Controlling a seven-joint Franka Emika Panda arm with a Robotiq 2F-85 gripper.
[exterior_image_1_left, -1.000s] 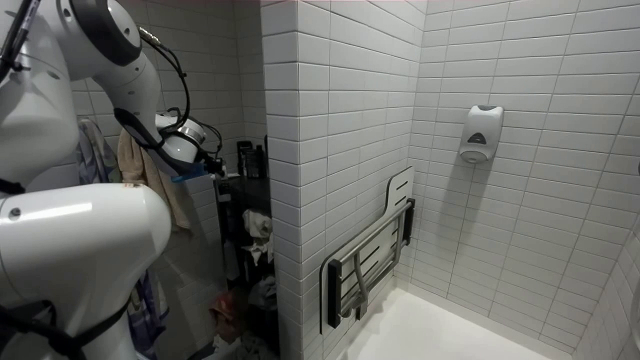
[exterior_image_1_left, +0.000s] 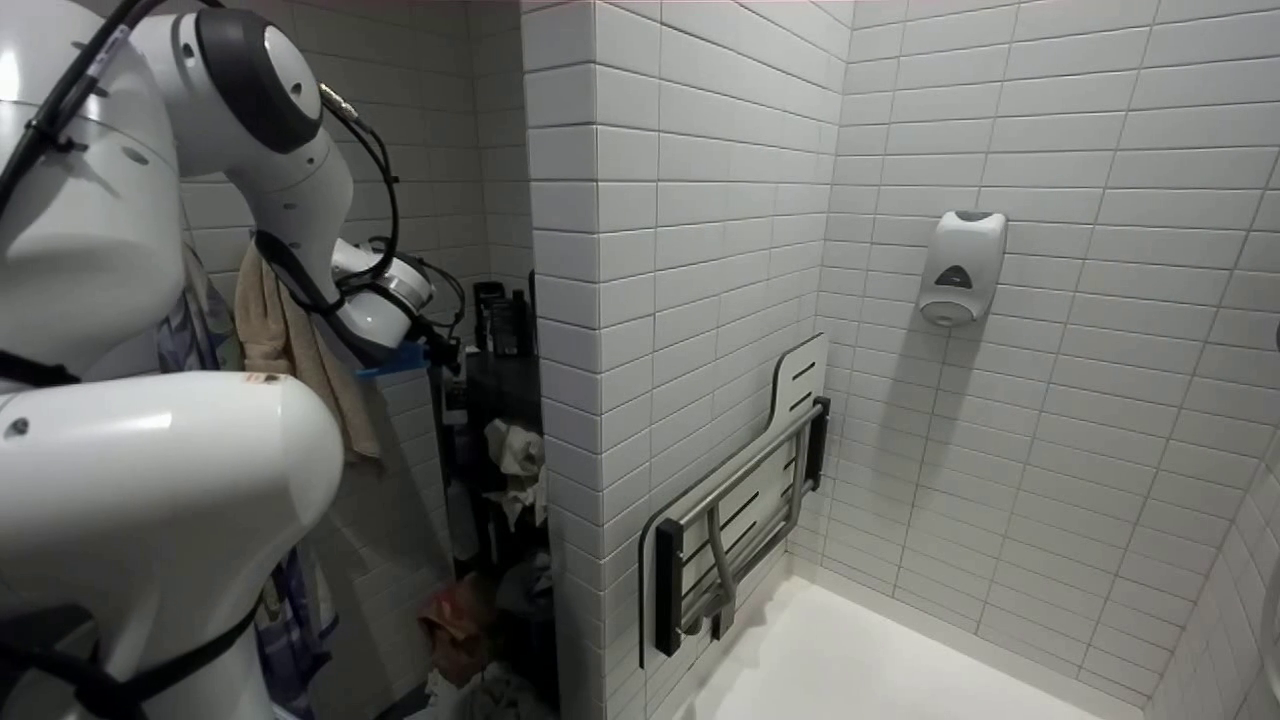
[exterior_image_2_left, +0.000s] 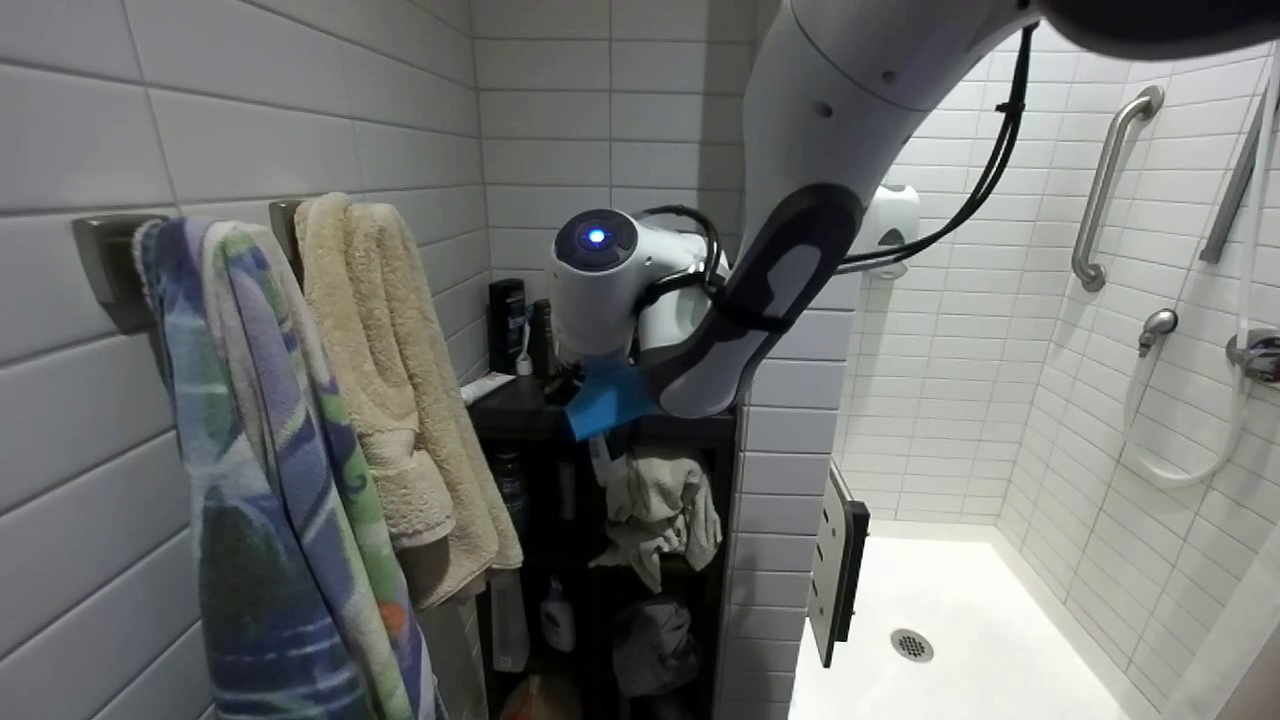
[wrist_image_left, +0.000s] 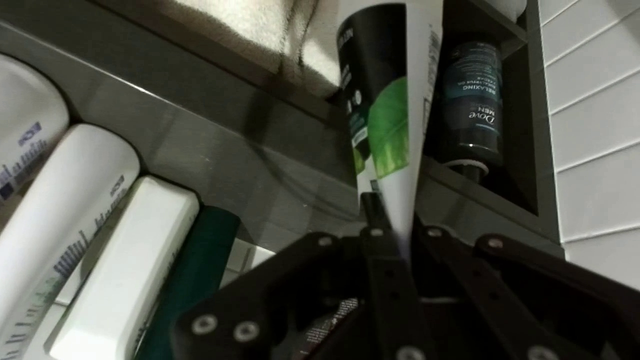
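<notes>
A white tube (wrist_image_left: 420, 90) with a black panel and a green leaf print is pinched at its narrow end by my gripper, which is shut on it in the wrist view. Its other end runs off the top of that view. In exterior view 1 the gripper (exterior_image_1_left: 446, 350) is small and dark at the near side of the black shelf (exterior_image_1_left: 498, 374). From exterior view 2 the arm's wrist and its blue part (exterior_image_2_left: 609, 398) hide the fingers and the tube.
White bottles (wrist_image_left: 72, 222) and a dark green one (wrist_image_left: 195, 276) lie left in the wrist view; a Dove bottle (wrist_image_left: 474, 96) is right of the tube. Dark bottles (exterior_image_2_left: 506, 324) stand on the shelf top. Towels (exterior_image_2_left: 372, 348) hang at left, and a tiled wall edge (exterior_image_1_left: 570, 360) borders the shelf.
The arm's wrist and gripper have shifted right and slightly down in exterior view 1, closer to the shelf. The surroundings look unchanged.
</notes>
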